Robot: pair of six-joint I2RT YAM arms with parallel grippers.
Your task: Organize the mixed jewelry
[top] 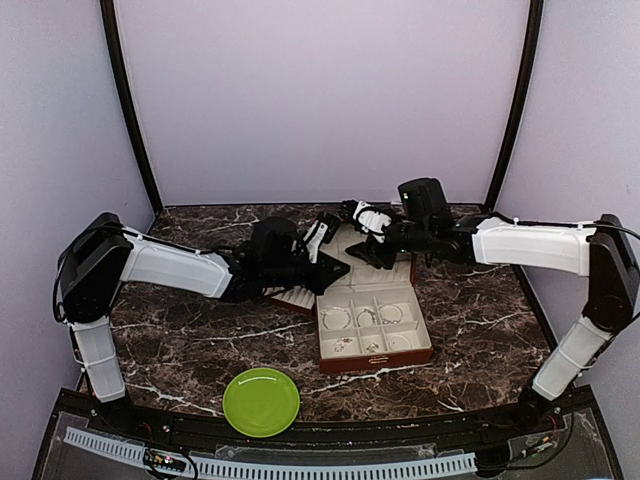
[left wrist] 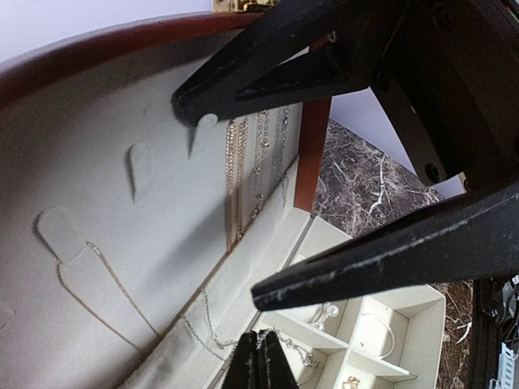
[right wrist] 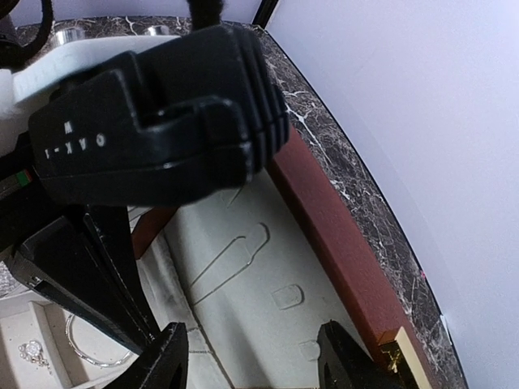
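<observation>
A jewelry box (top: 375, 364) stands open, its divided tray holding bracelets and small pieces. On the inside of its raised lid (left wrist: 105, 130), a gold necklace (left wrist: 122, 288) hangs from a hook, and several chains (left wrist: 258, 162) hang farther along. A thin silver chain (left wrist: 209, 332) lies at the lid's base. My left gripper is shut over the tray beside that chain; whether a strand lies between its fingertips is unclear. My right gripper is open in front of the lid, nothing visible between its fingers.
Close together, both arms cover part of the lid in the top view. A ring tray (top: 296, 297) shows partly under the left arm. The green plate (top: 261, 402) at the front left is empty. Bare marble lies on both sides.
</observation>
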